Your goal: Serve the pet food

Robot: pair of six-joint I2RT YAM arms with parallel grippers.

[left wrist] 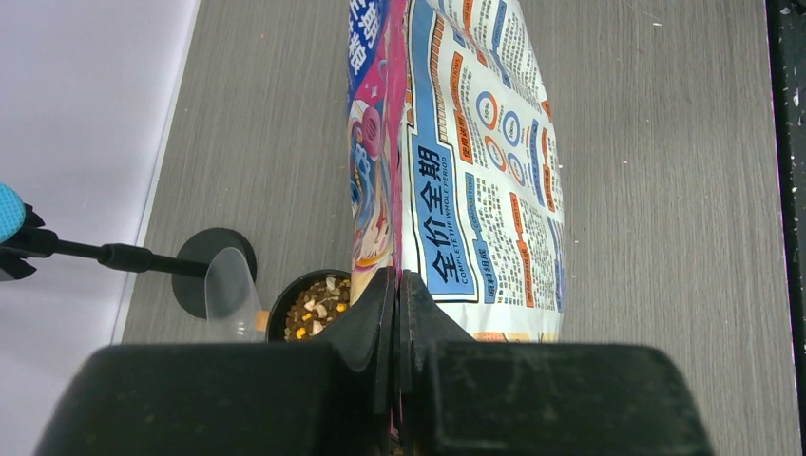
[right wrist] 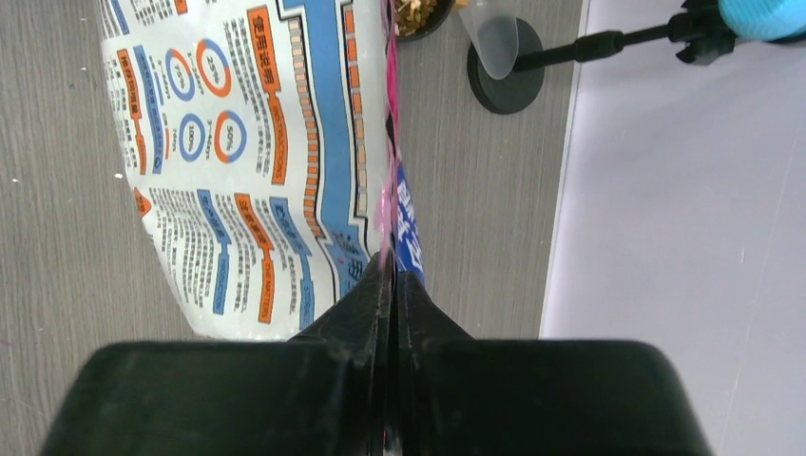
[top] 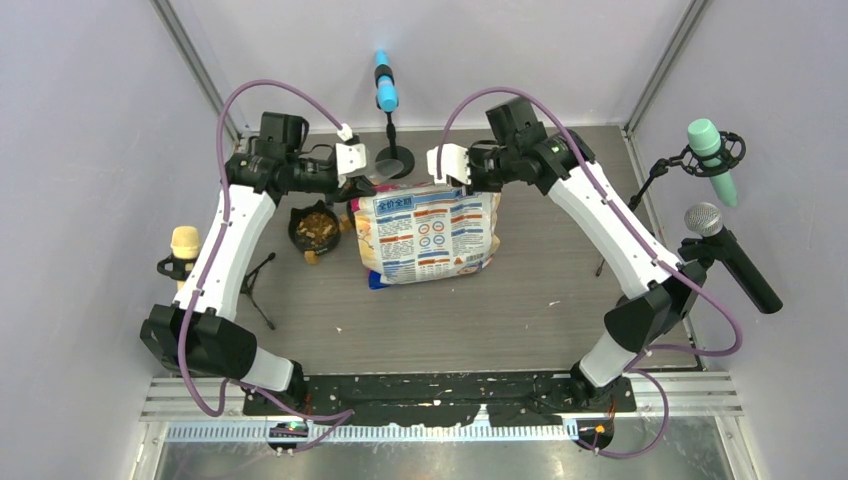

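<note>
A printed food bag with a pink top edge stands mid-table. My left gripper is shut on the bag's top edge at its left end; my right gripper is shut on the same edge farther right. A dark bowl of food sits left of the bag; another bowl with kibble is partly hidden beside it, with a clear scoop or cup next to it.
A blue microphone on a stand is at the back. Other microphones stand at the right and left edges, with a small stand on the left. The table is clear at front and right.
</note>
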